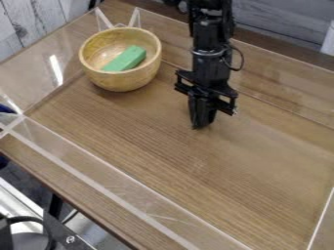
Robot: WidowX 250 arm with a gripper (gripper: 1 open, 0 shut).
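Observation:
The black robot arm comes down from the top centre, and its gripper (202,115) points down at the middle of the wooden table, low over or on the surface. It looks shut, with nothing visible between its fingers, though the tips are dark and small. To its left, apart from it, a yellow bowl (101,77) holds a green block (124,60).
The wooden table (170,186) is bare in front of the gripper and to its right. Clear plastic panels run along its left and right edges. A black cable or fitting (23,234) lies at the lower left corner.

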